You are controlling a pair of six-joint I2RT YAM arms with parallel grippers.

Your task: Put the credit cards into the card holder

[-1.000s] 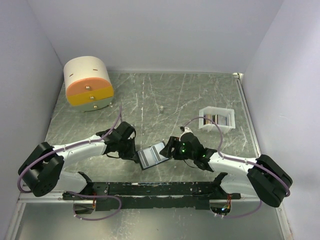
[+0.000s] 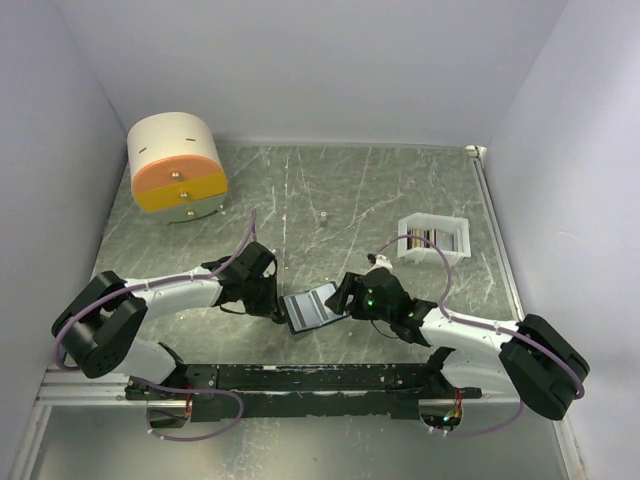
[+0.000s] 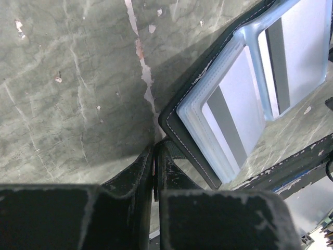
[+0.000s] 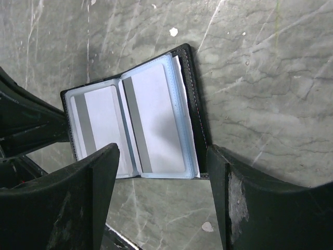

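Note:
The black card holder lies open on the marble table between my arms, its clear sleeves showing white cards with grey stripes. My left gripper is shut on the small strap at the holder's left edge, as the left wrist view shows. My right gripper stands open over the holder's other end, its fingers either side of the clear sleeve and cover edge. Whether it touches the holder I cannot tell.
A white tray with several cards stands at the right. A striped drawer box is at the back left. The middle and back of the table are mostly clear.
My left gripper has shifted slightly right, and the holder with it. My right gripper has moved a little too, staying by the holder's right end.

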